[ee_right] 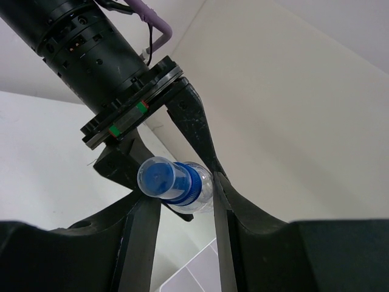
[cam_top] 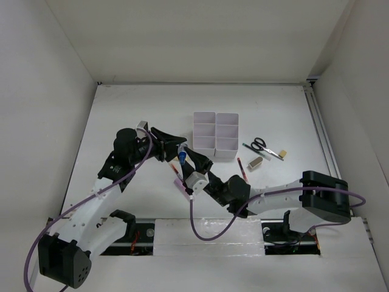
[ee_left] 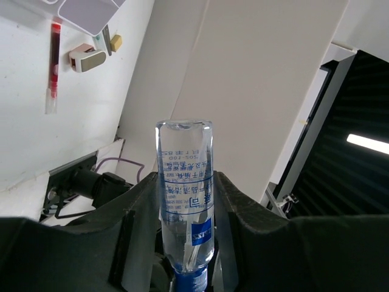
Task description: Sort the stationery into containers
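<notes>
A clear bottle with blue cap and printed label [ee_left: 185,188] is held upright in the left wrist view between the fingers of my left gripper. In the right wrist view the fingers of my right gripper close on the same bottle, its blue end [ee_right: 158,176] toward the camera. From the top, both grippers meet around the bottle [cam_top: 182,155] left of the compartment containers [cam_top: 227,143]. Scissors [cam_top: 265,149], a green pen [cam_top: 251,148], a red pen [cam_top: 241,169], an eraser-like block [cam_top: 255,163] and a yellow piece [cam_top: 282,154] lie on the table.
A pink item [cam_top: 180,188] and other pens lie partly under the arms. The back and far left of the white table [cam_top: 146,100] are clear. Walls surround the table on the sides and back.
</notes>
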